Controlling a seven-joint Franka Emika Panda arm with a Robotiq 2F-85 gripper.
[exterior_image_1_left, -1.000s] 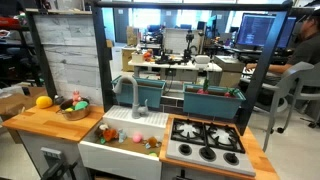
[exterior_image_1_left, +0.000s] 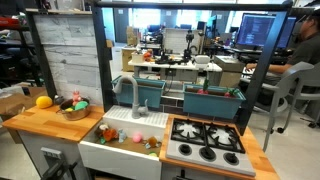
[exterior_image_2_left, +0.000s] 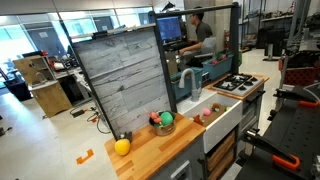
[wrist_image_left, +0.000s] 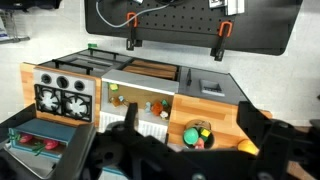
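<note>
In the wrist view my gripper stands open, its two dark fingers wide apart and nothing between them. It hangs over the toy kitchen counter. A brown pot (exterior_image_1_left: 73, 112) with colourful items in it rests on the wooden counter (exterior_image_1_left: 50, 124), a yellow ball (exterior_image_1_left: 43, 101) beside it. The white sink (exterior_image_1_left: 101, 155) holds several small coloured things, with a grey faucet (exterior_image_1_left: 135, 95) behind it. To its right is a stove (exterior_image_1_left: 208, 150) with black burners. In the wrist view the pot (wrist_image_left: 190, 136) is partly visible between the fingers. Neither exterior view clearly shows the gripper.
Two green baskets (exterior_image_1_left: 210, 104) are behind the counter, the right one holding red and green items. A dark frame post (exterior_image_1_left: 262, 70) rises at the right, and a grey wood panel (exterior_image_2_left: 128, 80) stands behind the pot. Bare counter shows around the pot.
</note>
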